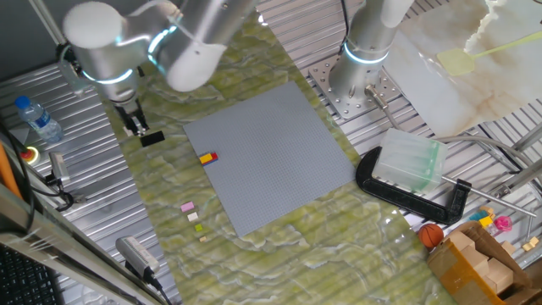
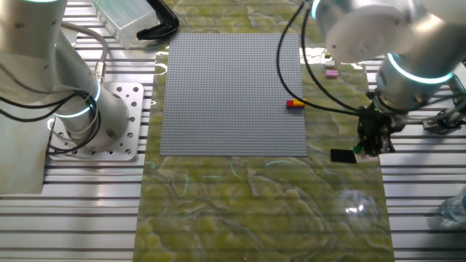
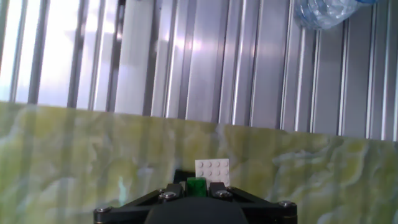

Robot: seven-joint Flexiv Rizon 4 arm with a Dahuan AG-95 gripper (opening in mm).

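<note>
My gripper is shut on a small green brick, low above the mat's left side in exterior view 1. Just beyond its fingertips in the wrist view is a white studded brick, partly covered by the green one. A flat black piece lies beside the gripper on the mat. On the near left edge of the grey baseplate sit red and yellow bricks close together. Pink, white and lime bricks form a loose row left of the plate.
A black clamp holds a clear box right of the baseplate. Below it stand a cardboard box and a small orange ball. A water bottle lies left of the mat. The baseplate's middle is bare.
</note>
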